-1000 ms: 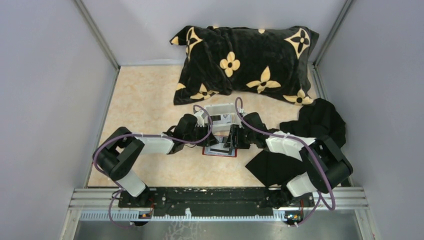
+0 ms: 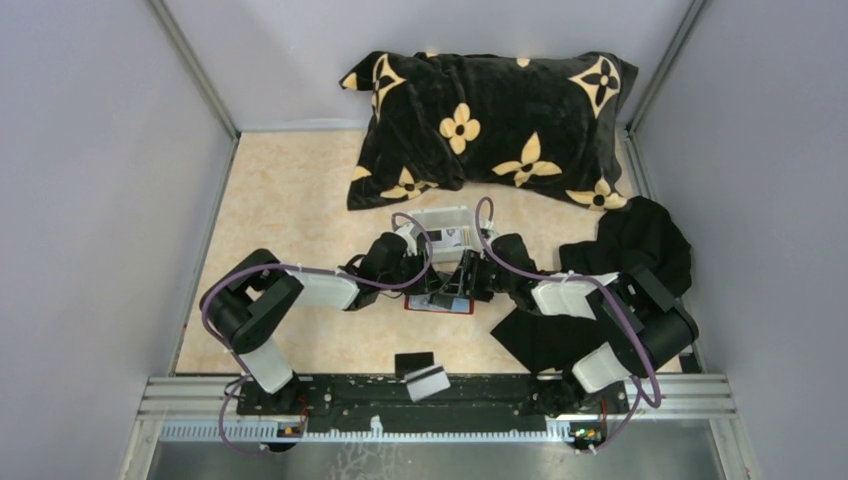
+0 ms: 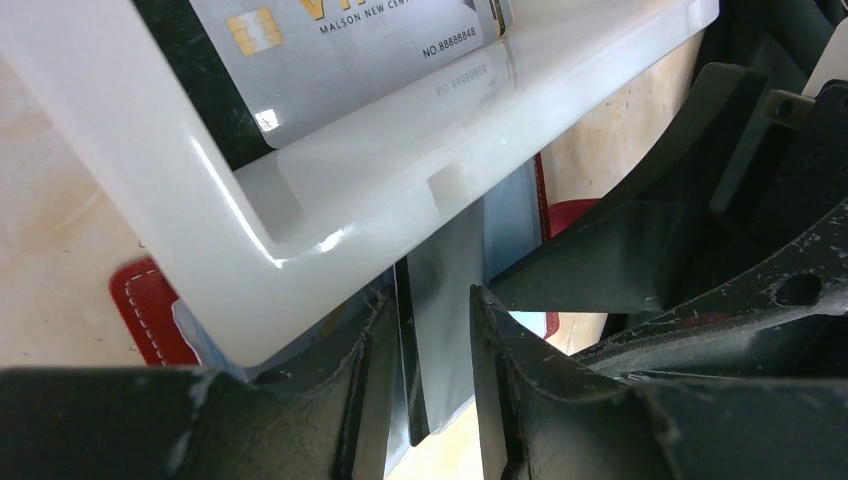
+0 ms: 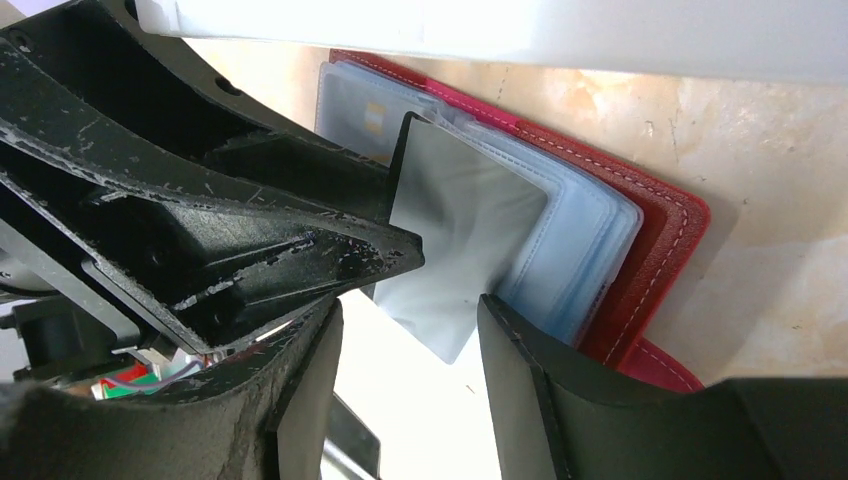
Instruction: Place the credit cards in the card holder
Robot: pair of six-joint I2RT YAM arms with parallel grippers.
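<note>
The card holder [image 2: 411, 307], red-edged with clear sleeves [image 4: 590, 235], lies open on the table under both grippers. A grey card [image 4: 460, 220] rests over its sleeves, one corner at the near edge; whether it is inside a sleeve I cannot tell. My right gripper stands part open above the holder, nothing between its fingers. From the left, my left gripper is part open, its fingertips either side of the grey card in view, with gaps. Two more cards, one black [image 2: 413, 362] and one pale with a dark stripe [image 2: 428, 385], appear at the table's front edge.
Directly behind the holder stands a white box [image 2: 450, 255] with printed cards [image 3: 350, 60] inside. A black patterned pillow [image 2: 480, 120] lines the back. Black cloth [image 2: 560, 340] lies under the right arm. The table's left side is bare.
Two cards now show at the front edge, where none were before. My left gripper has shifted right and slightly toward the front; the right one has also moved a little.
</note>
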